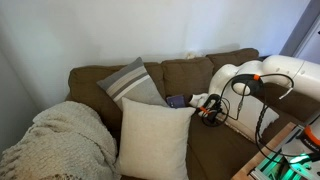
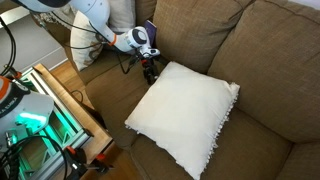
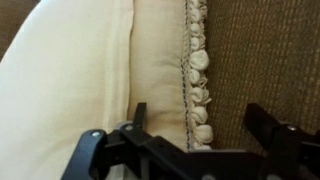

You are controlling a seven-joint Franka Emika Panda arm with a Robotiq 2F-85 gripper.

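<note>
Low over the brown couch is my gripper, its fingers apart. In the wrist view the gripper has one of its fingers over the cream pillow and the other over brown upholstery. Between them runs the pillow's knotted trim; nothing is gripped. In exterior view 2 this pillow lies flat on the seat, beside the gripper. Whether the fingertips touch the pillow or couch, I cannot tell.
Another cream pillow leans upright, with a striped grey pillow behind it. A dark blue item rests near the backrest. A knitted throw covers the left end. The wooden table edge borders the couch.
</note>
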